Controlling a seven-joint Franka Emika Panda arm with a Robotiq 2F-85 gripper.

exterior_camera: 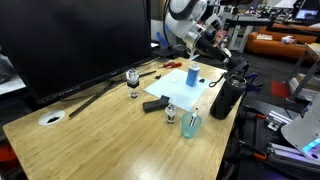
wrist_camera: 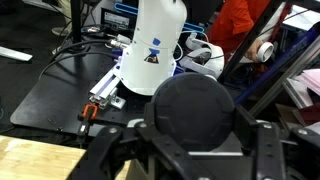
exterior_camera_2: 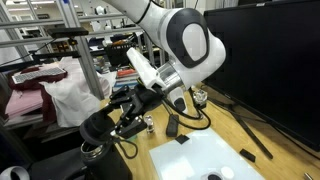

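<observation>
My gripper is shut on a dark round object (wrist_camera: 193, 106), which fills the space between its fingers in the wrist view. In exterior view 2 this same dark object (exterior_camera_2: 98, 126) is tilted and sits just above a black canister (exterior_camera_2: 108, 160). Whether the two touch cannot be made out. From the other side, the black canister (exterior_camera: 229, 98) stands at the table's right edge, with the gripper (exterior_camera: 236, 70) directly over its top. What lies inside the canister is hidden.
A translucent teal cup (exterior_camera: 190, 125) holding something thin stands left of the canister. Behind are a blue bottle (exterior_camera: 193, 76), white paper (exterior_camera: 181, 92), a black block (exterior_camera: 156, 104) and a small white round object (exterior_camera: 171, 114). A large monitor (exterior_camera: 70, 45) backs the table; its left part is clear.
</observation>
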